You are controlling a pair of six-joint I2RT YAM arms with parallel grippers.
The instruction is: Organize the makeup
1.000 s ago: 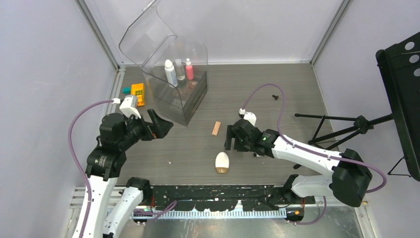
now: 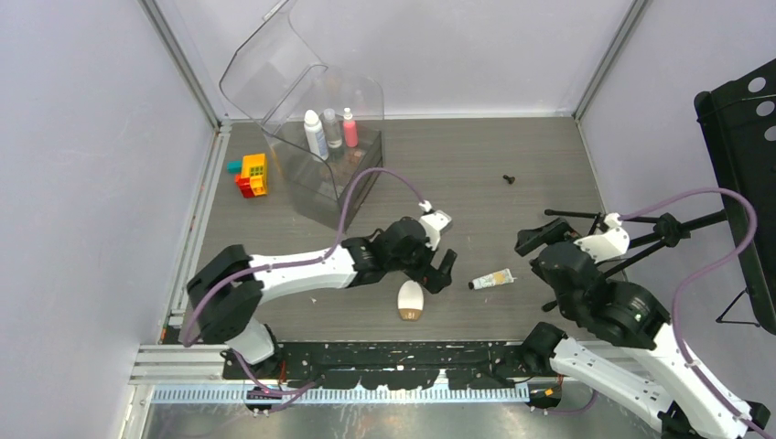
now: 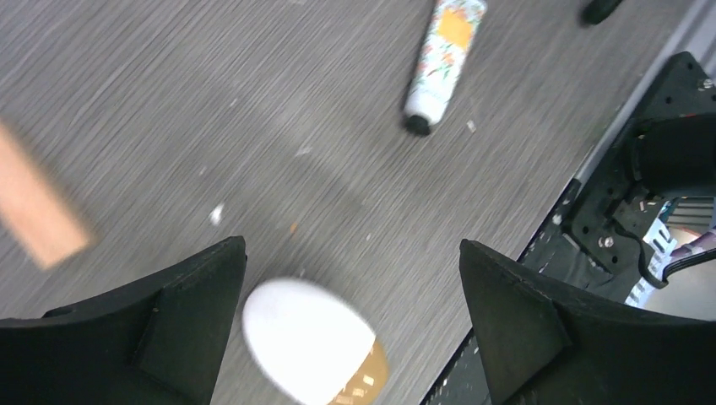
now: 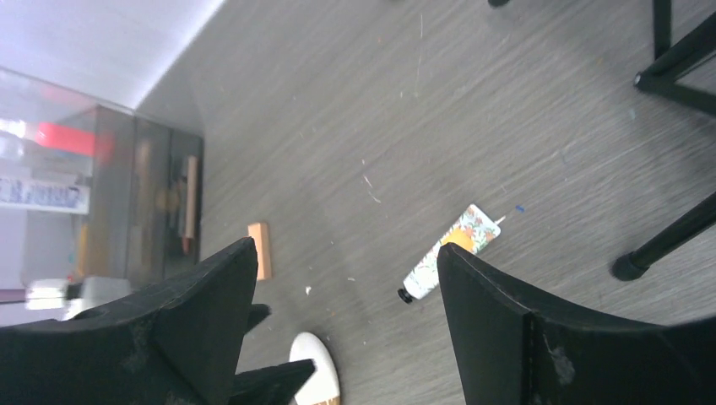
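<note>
A white-and-tan oval item lies on the table, below my open left gripper; in the left wrist view it sits low between the fingers. A floral tube with a yellow label lies to the right, below my right gripper, whose fingers stand apart with nothing held. A small wooden-coloured block is hidden by the left gripper in the top view. A clear case at back left holds a white bottle, a clear bottle and a pink bottle.
Coloured toy blocks lie left of the case. A black stand with legs on the table is at right. A small dark object lies at the back. The back-centre table is clear.
My left gripper has moved right, over the table's middle near the oval item. My right gripper has moved right, uncovering the tube. The table items look unmoved.
</note>
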